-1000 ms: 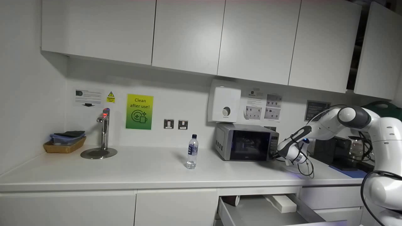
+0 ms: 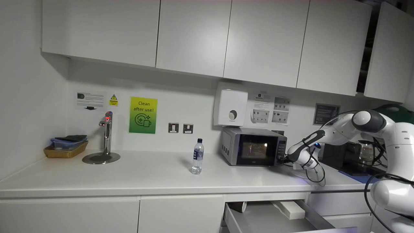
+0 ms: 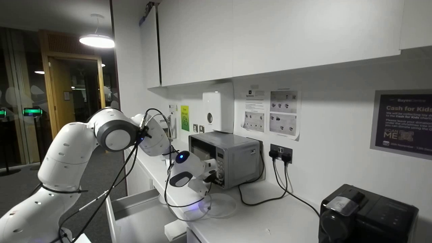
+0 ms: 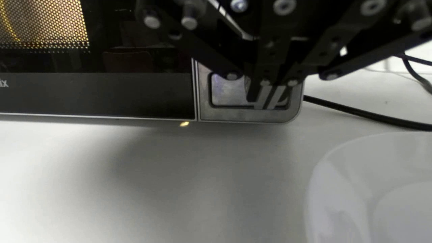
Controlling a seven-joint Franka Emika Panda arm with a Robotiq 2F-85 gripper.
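The silver microwave (image 2: 254, 147) stands against the wall with its door shut and its inside lit. In the wrist view, its lit mesh window (image 4: 44, 22) shows at upper left. At the bottom of its control panel is a wide rectangular button (image 4: 226, 92). Right in front of this button, my gripper is shut, with nothing visible between its fingers. The fingertips overlap the button's right part; whether they touch it, I cannot tell. From the side, the gripper (image 3: 211, 174) reaches the lower front of the panel.
A clear round plate (image 3: 218, 206) lies on the counter right of the microwave. Below, a drawer (image 2: 264, 221) is pulled out, holding a white box (image 2: 293, 211). A water bottle (image 2: 198, 157) stands left of the microwave. Black cables (image 3: 265, 200) run behind the plate.
The microwave's window was dark a second ago and is now lit. My gripper has hardly moved in exterior view 1. Bottle and drawer stay as they were.
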